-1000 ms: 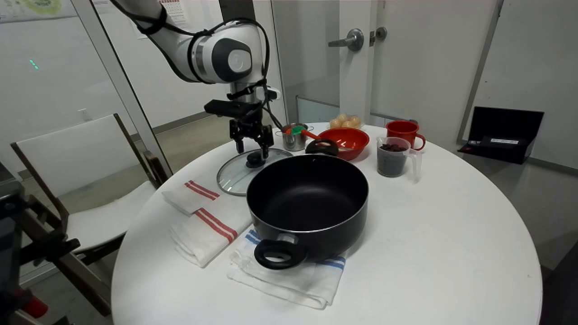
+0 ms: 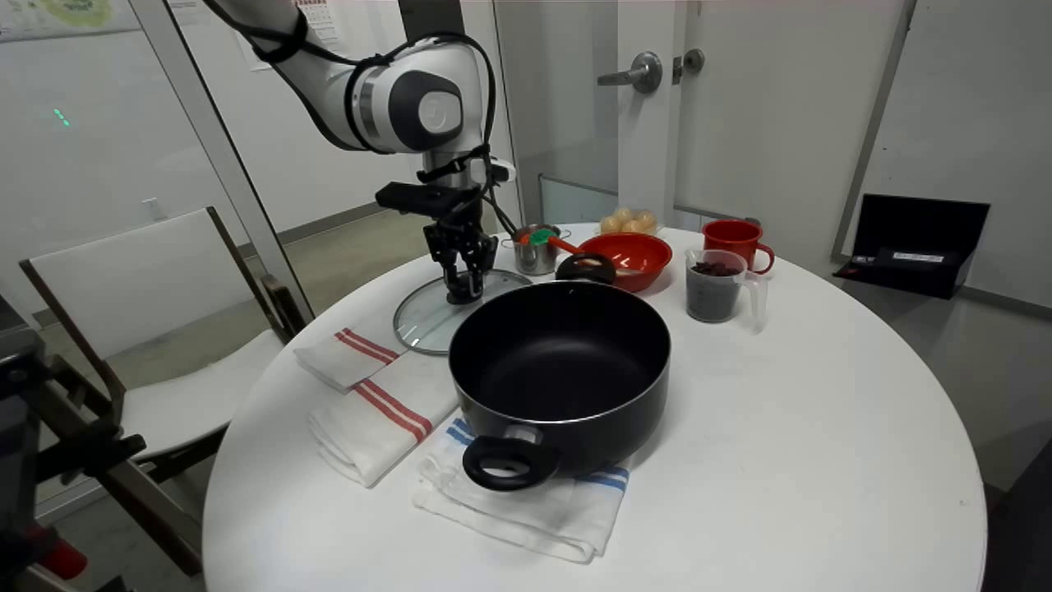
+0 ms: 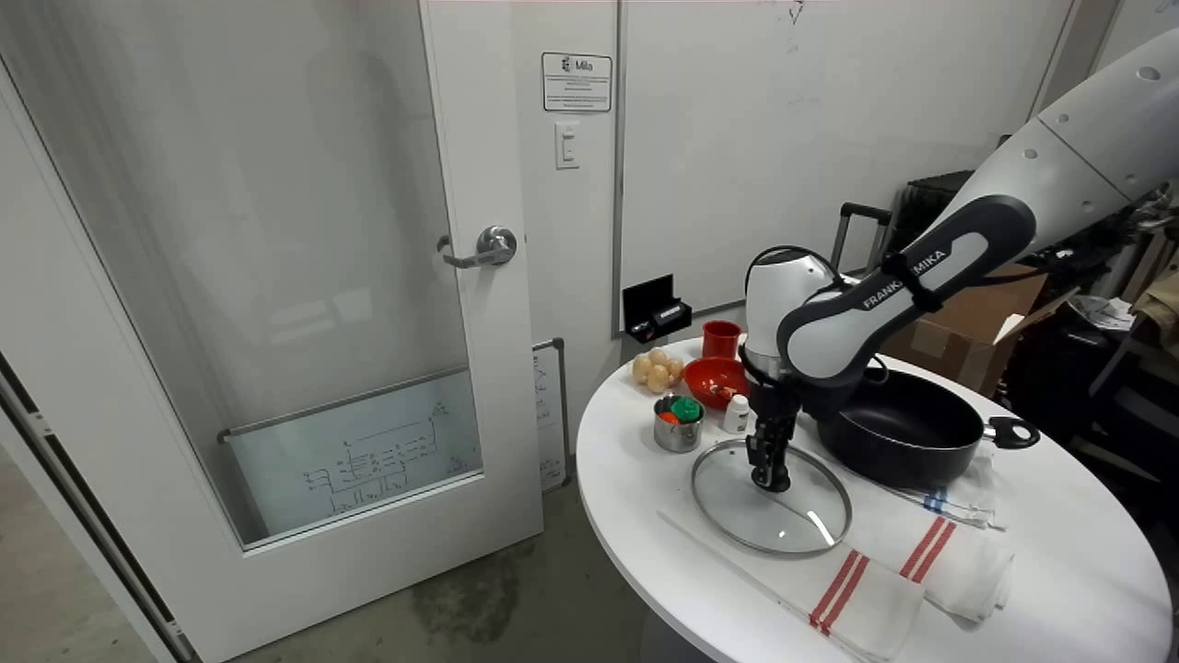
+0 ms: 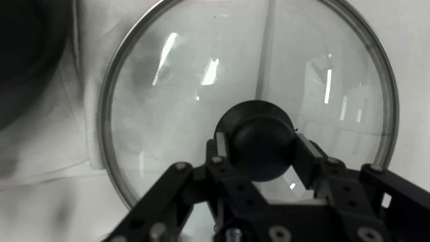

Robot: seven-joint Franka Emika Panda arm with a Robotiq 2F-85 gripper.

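Observation:
A glass lid (image 2: 426, 321) with a metal rim lies on the table, partly over the red-striped cloth, just left of the black pot in exterior view 1. Its round black knob (image 4: 262, 147) sits between my fingers in the wrist view. My gripper (image 2: 465, 281) points straight down and is shut on this knob. In exterior view 2 the lid (image 3: 735, 514) appears flat, with the gripper (image 3: 770, 470) at its centre. The black pot (image 2: 562, 365) stands uncovered and looks empty, resting partly on a blue-striped towel.
Behind the pot are a red bowl (image 2: 641, 258), a metal cup (image 2: 535, 255), a red mug (image 2: 732, 237) and a measuring cup (image 2: 712, 296) with dark contents. Red-striped towels (image 2: 389, 409) lie in front of the lid. The table's right side (image 2: 818, 424) is bare.
The gripper has come down slightly, and its fingers have shut around the lid's knob, which stood clear below them before. Lid and pot look unmoved.

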